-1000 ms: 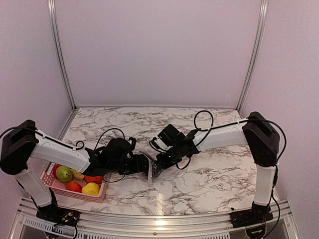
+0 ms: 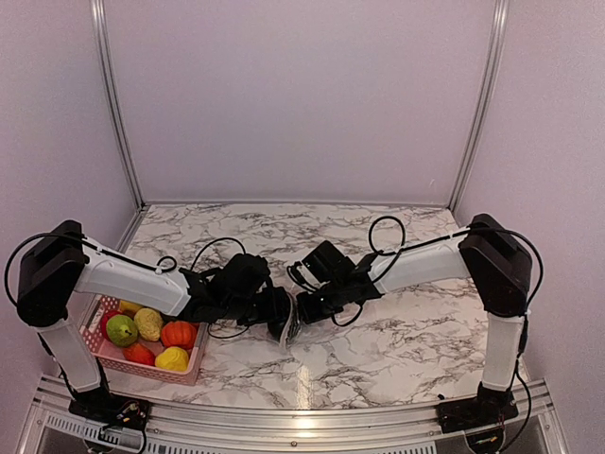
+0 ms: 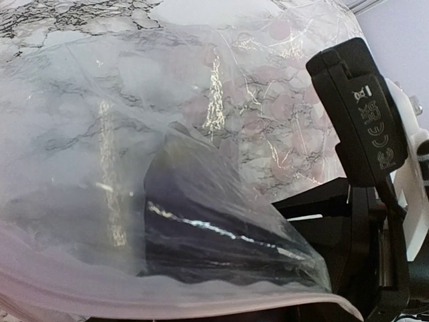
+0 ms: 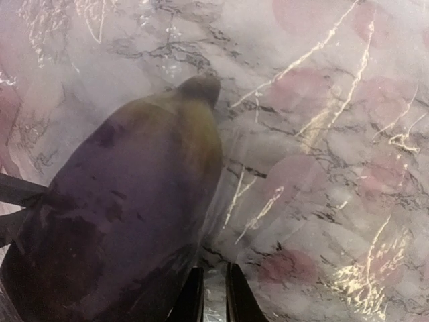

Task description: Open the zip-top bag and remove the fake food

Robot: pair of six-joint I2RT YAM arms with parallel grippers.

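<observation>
A clear zip-top bag [image 3: 87, 154] with pink dots lies between my grippers, its pinkish zip edge running along the bottom of the left wrist view. Inside it is a dark purple eggplant [image 4: 134, 201] with a yellowish stem end, large in the right wrist view. My right gripper is closed down to a narrow gap on the bag's film, just beside the eggplant. At the bag's mouth, my left gripper [image 2: 280, 307] is against the eggplant's other end; black fingers [image 4: 23, 191] reach its side. Film and the eggplant hide how far the left fingers stand apart.
A pink basket [image 2: 142, 366] of fake fruit and vegetables stands at the left, under the left forearm. The marble table [image 2: 397, 350] is clear at the back, front and right. Both grippers are very close together.
My left gripper has moved a little to the right, further in at the bag's mouth toward the eggplant. The right arm has hardly moved.
</observation>
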